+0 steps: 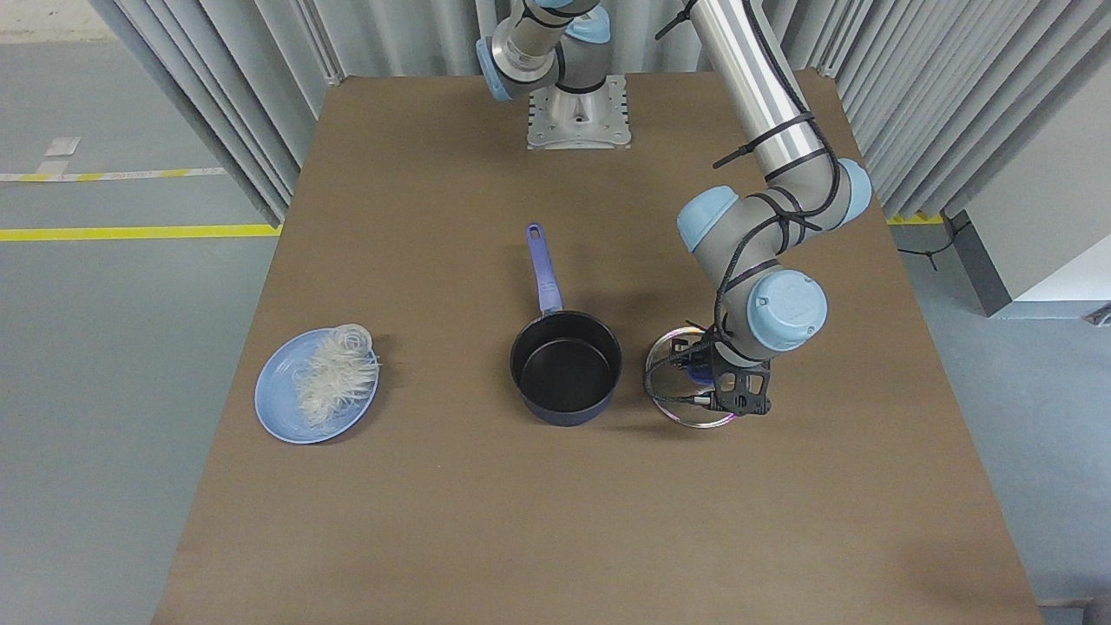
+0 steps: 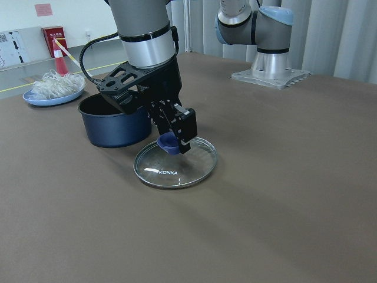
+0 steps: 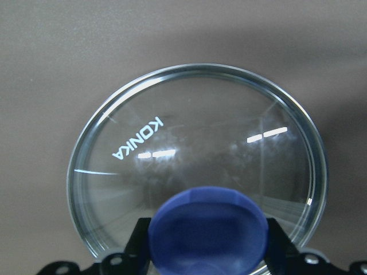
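My gripper (image 2: 171,137) is shut on the blue knob (image 3: 207,229) of a glass lid (image 2: 179,174) marked KONKA, low over the table to the right of the dark saucepan (image 1: 564,365) in the front view. The lid appears at or very near the tabletop; contact is hard to tell. The pan is uncovered, its blue handle (image 1: 544,266) pointing to the back. A pale blue plate (image 1: 281,406) with white noodles (image 1: 335,375) lies to the left.
My arm (image 1: 575,104) stands on a base plate at the back of the brown table (image 1: 562,521). The front and right areas of the table are mostly clear.
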